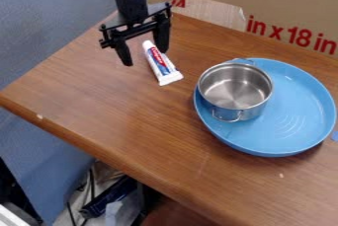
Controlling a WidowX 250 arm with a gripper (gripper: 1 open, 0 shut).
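My black gripper (144,54) hangs over the upper left of the wooden table, its two fingers spread open around the upper end of a white toothpaste tube (162,65) with red and blue print, which lies on the tabletop. Whether the fingers are above the tube or beside it in height is hard to tell. To the right, a steel pot (235,93) stands on the left part of a blue plate (297,121).
A cardboard box (297,8) with red print stands behind the table. The table's left and front area (119,121) is otherwise bare. Past the left edge are a blue-grey surface and some dark clutter below.
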